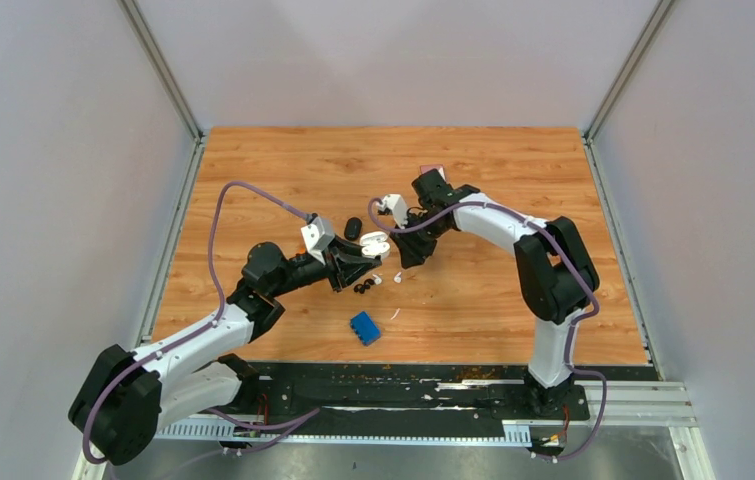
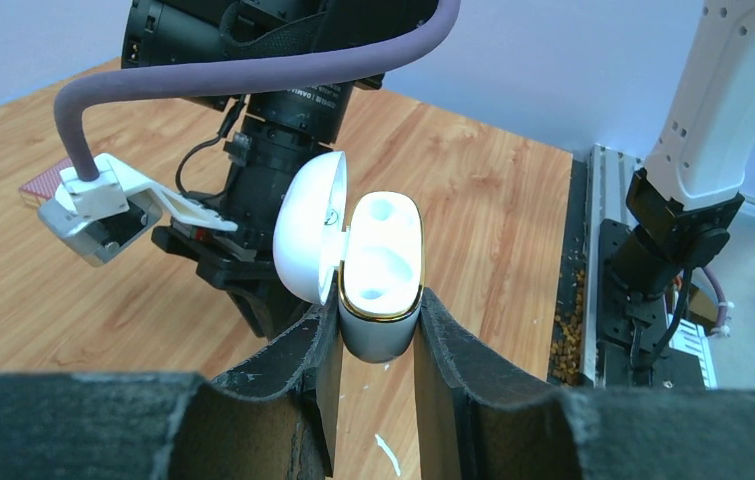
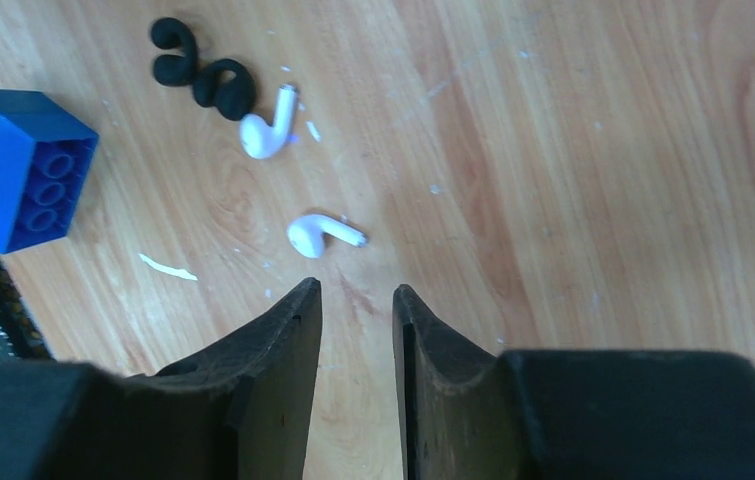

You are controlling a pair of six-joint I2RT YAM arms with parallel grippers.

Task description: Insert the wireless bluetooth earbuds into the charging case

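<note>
The white charging case (image 2: 383,260) stands upright with its lid open and empty wells showing, and my left gripper is shut on it. In the top view this gripper (image 1: 363,262) is left of centre. My right gripper hangs above the table, part open with nothing between its fingers, pointing down. Below it lie two white earbuds, one (image 3: 313,235) nearer its fingertips and the other (image 3: 265,135) farther up in the right wrist view.
Black curled pieces (image 3: 223,88) lie beside the earbuds. A blue block (image 1: 365,328) sits near the front edge, a dark oval object (image 1: 353,228) behind the case, a pink item (image 1: 431,168) at the back. The table's right part is clear.
</note>
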